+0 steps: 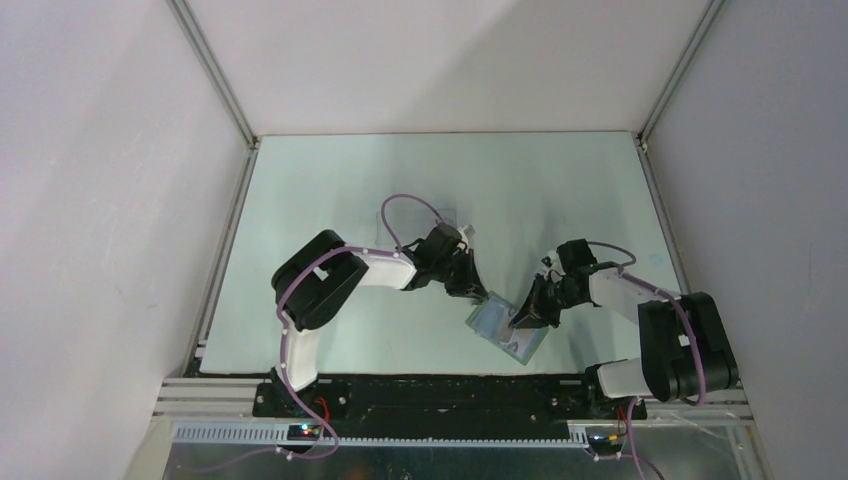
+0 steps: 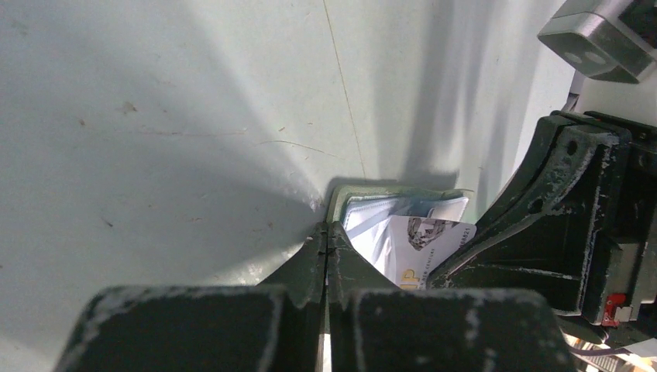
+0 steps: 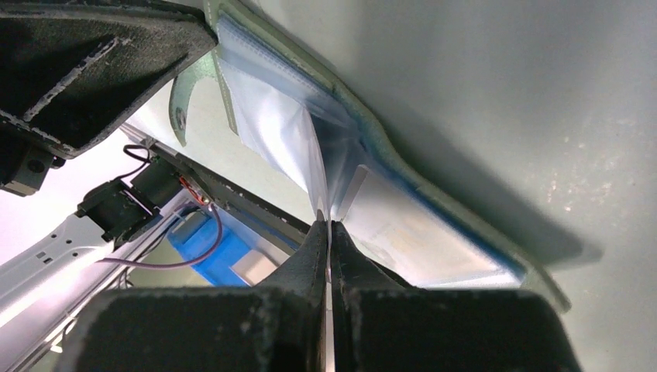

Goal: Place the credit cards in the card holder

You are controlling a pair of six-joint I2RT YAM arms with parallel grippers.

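Observation:
The card holder (image 1: 496, 322), green-edged with clear sleeves, lies open near the table's front edge. My left gripper is shut at its green border; whether the border is between the tips I cannot tell. Inside the holder, a printed white card (image 2: 435, 239) shows in the left wrist view, partly behind the other gripper. My right gripper is shut on a raised fold of clear sleeve (image 3: 308, 151), which runs up to its tips. Beside that fold, a pale card (image 3: 411, 225) sits in the holder in the right wrist view.
A flat clear sheet or tray (image 1: 415, 222) lies farther back, partly under the left arm's cable. The back of the table (image 1: 520, 165) is bare. The two grippers are close together over the holder.

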